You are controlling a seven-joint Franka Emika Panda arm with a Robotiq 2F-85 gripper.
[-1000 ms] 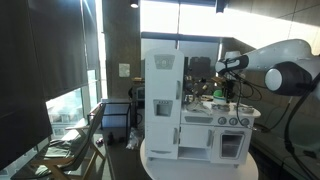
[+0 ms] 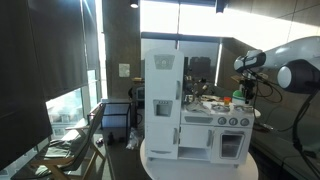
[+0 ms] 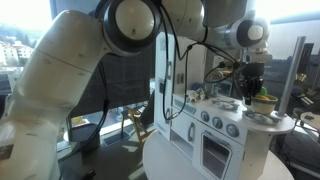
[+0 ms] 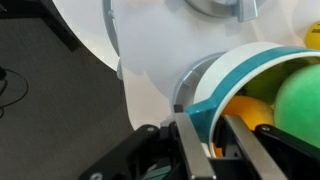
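A white bowl with a teal rim (image 4: 250, 66) fills the right side of the wrist view. Inside it lie an orange item (image 4: 248, 112) and a large green one, partly cut off by the frame edge. My gripper is shut on the bowl's near wall, one finger to each side of the rim. From the exterior views, the gripper (image 3: 247, 88) and the bowl (image 3: 264, 99) are over the right end of the toy kitchen's top. Whether the bowl's base touches anything is hidden.
The white toy kitchen (image 2: 190, 138) stands on a round white table (image 2: 160, 168). Several small items crowd its counter left of the gripper. A round metal piece (image 4: 215, 5) and a yellow item (image 4: 313, 36) lie close by.
My gripper has moved rightward across the kitchen top in exterior view 1, and the bowl with its green content has gone with it.
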